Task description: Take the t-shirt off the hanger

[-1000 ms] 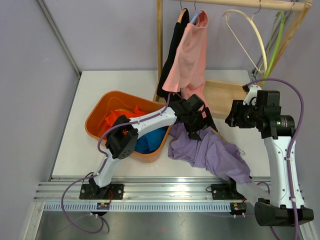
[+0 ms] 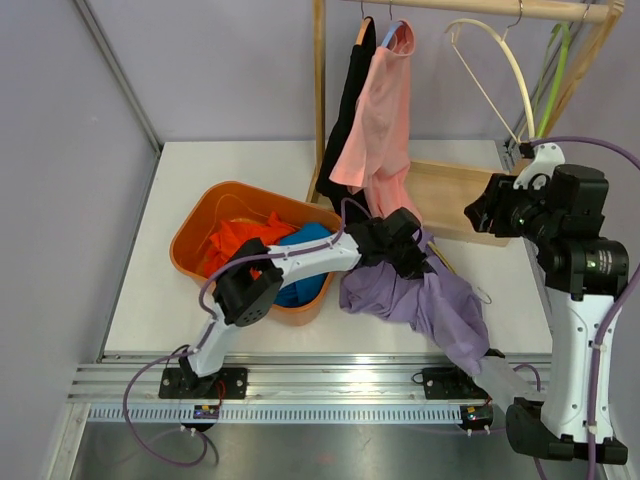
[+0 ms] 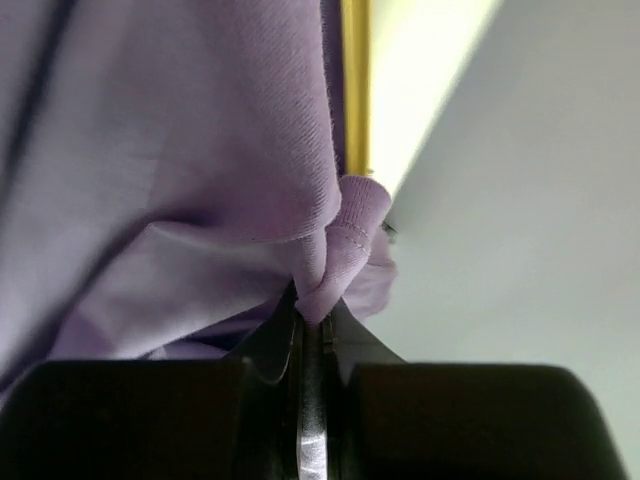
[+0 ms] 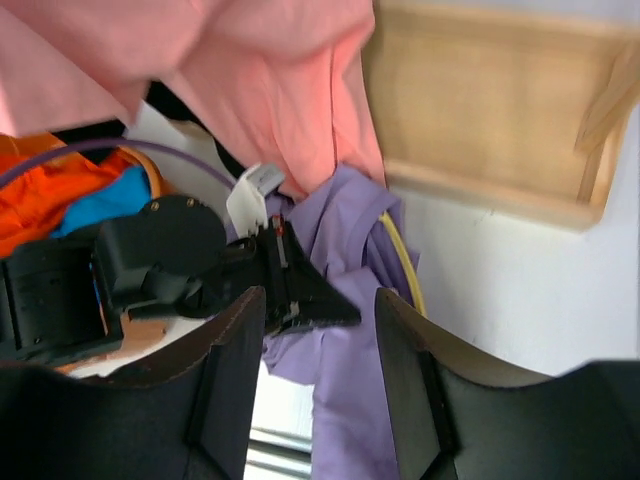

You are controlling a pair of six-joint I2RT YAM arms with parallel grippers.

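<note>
A purple T-shirt lies crumpled on the white table, with a yellow hanger partly under it, its hook at the right. My left gripper is shut on a folded bit of the purple fabric, seen close in the left wrist view beside the yellow hanger bar. My right gripper is raised at the right, above and beside the wooden tray, open with nothing between its fingers; in the right wrist view it points toward the shirt.
An orange bin with orange and blue clothes stands left, under my left arm. A wooden rack holds black and pink shirts, plus empty cream and green hangers at the right. A wooden tray sits behind the purple shirt.
My left gripper has moved a little to the right and is shut on the shirt; the shirt's lower part has shifted slightly. My right arm has moved a little to the right.
</note>
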